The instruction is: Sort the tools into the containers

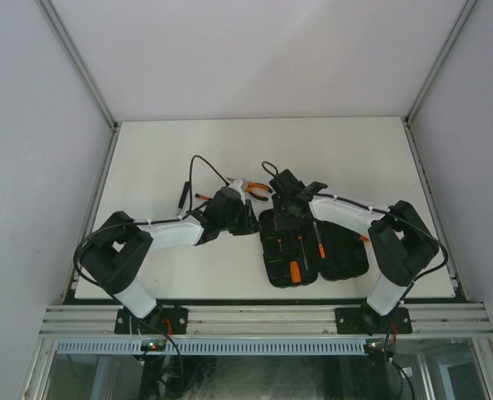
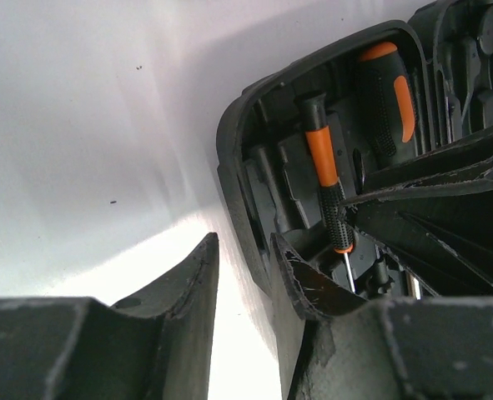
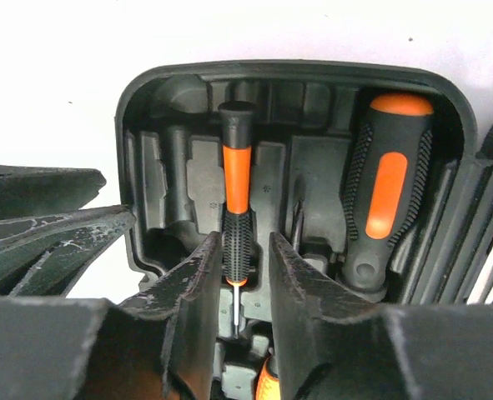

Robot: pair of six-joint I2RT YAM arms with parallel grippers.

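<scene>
In the right wrist view a slim orange-and-black screwdriver lies in the black tool case. My right gripper stands open just over its handle, a fingertip on each side, apart from it. A thicker screwdriver rests in a slot to its right. In the left wrist view my left gripper is open and empty beside the case's outer wall. The right gripper's dark fingers reach over the slim screwdriver there. Up on the table, orange-handled pliers lie behind the case.
A black-handled tool lies on the left of the table, near a small orange-tipped item by the left arm. The case's other half lies open to the right. White table is bare at the front left and along the back.
</scene>
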